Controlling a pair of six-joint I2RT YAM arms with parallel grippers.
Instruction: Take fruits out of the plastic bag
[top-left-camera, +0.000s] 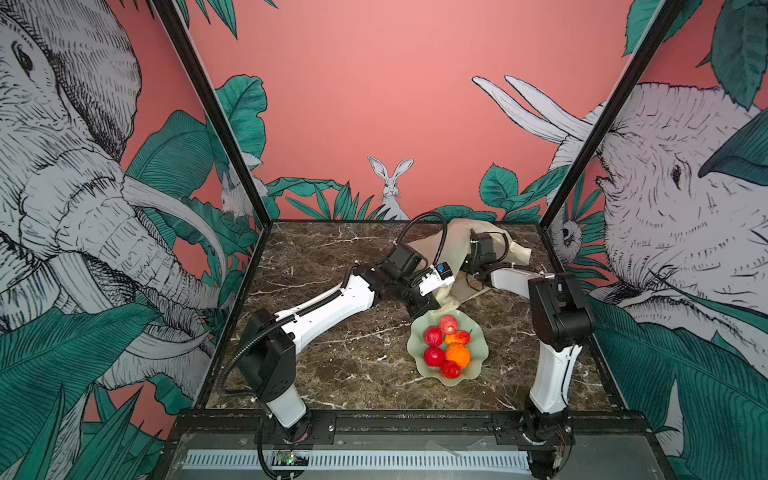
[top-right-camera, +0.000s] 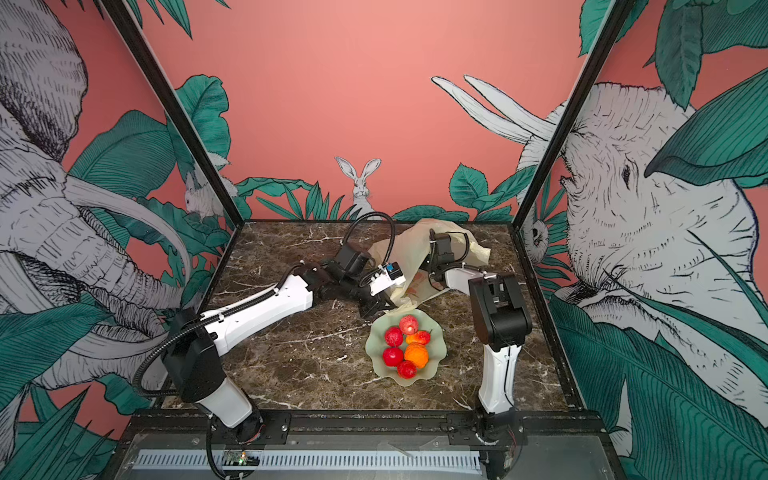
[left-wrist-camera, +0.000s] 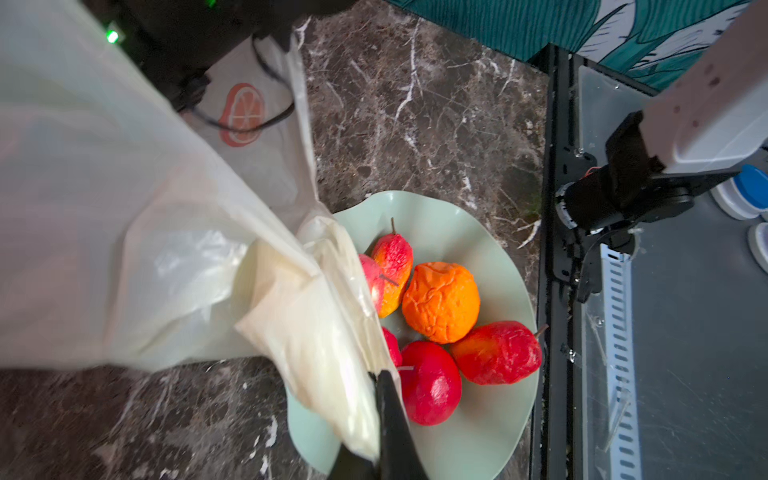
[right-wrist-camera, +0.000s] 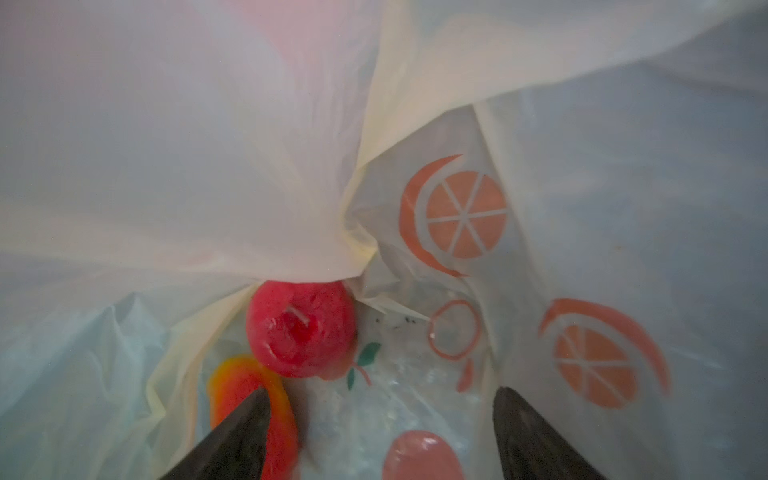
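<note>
A crumpled cream plastic bag (top-left-camera: 444, 232) lies at the back right. My left gripper is shut on its gathered edge, just above the green scalloped plate (top-left-camera: 420, 360), which holds several red fruits and an orange (left-wrist-camera: 440, 302). In the right wrist view my right gripper is open inside the bag. A red apple (right-wrist-camera: 300, 328) and an elongated red-yellow fruit (right-wrist-camera: 252, 412) lie there, below and between its fingers, with nothing held.
The marble tabletop (top-right-camera: 272, 360) is bare at the front left and the back left. A black frame and walls border the table.
</note>
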